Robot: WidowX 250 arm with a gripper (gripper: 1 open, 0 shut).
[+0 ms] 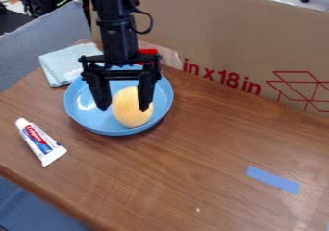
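Note:
My black gripper (123,92) hangs over a blue plate (80,106), its two fingers apart. Under it on the plate rests a rounded pale yellow item (131,114), partly hidden behind the right finger. Nothing shows held between the fingers.
A toothpaste tube (40,141) lies left of the plate. A folded light cloth (62,64) and a red object (148,53) are behind it. A cardboard box (244,42) backs the table. A blue tape strip (272,180) lies on the clear right side.

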